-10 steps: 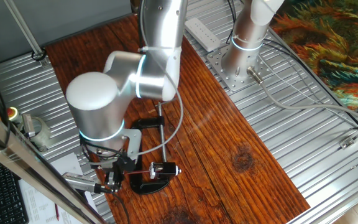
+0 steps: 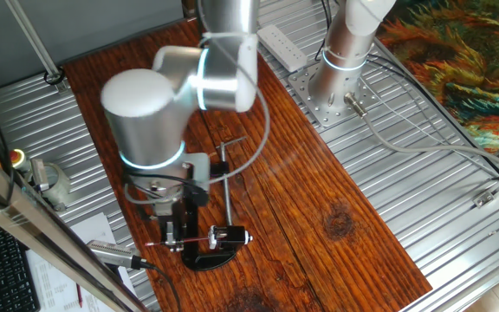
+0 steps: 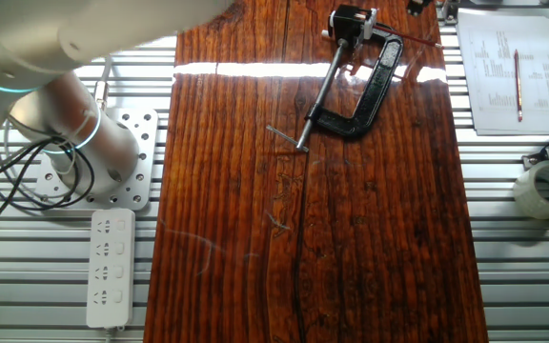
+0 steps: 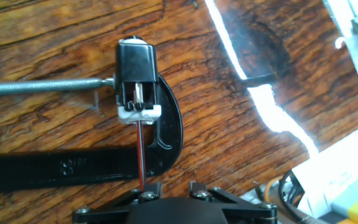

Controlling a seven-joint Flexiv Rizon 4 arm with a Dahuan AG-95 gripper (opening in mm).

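A black C-clamp (image 4: 174,118) lies on the wooden board, with a small black block-shaped device (image 4: 135,62) at the end of its screw. From the device's white-edged mouth a thin dark-red pencil-like rod (image 4: 140,149) sticks out towards my gripper. In the wrist view the gripper's fingers (image 4: 149,195) stand apart, and the rod's near end disappears by the left one; contact there cannot be told. Exterior view 1 has the gripper (image 2: 171,242) low over the rod, whose free end (image 2: 150,243) shows beyond it. The clamp (image 3: 385,86) also shows in exterior view 2.
Bare wooden board (image 3: 227,238) spreads out away from the clamp. A cable plug (image 2: 115,254) and paper (image 3: 508,67) with a pencil (image 3: 518,86) lie off the board's edge, along with a tape roll (image 3: 547,189). A power strip (image 3: 111,267) sits by the arm base.
My arm shifted slightly towards the clamp. The gripper now overlaps the rod, and the rod's free end shows past it. Clamp and device look unmoved.
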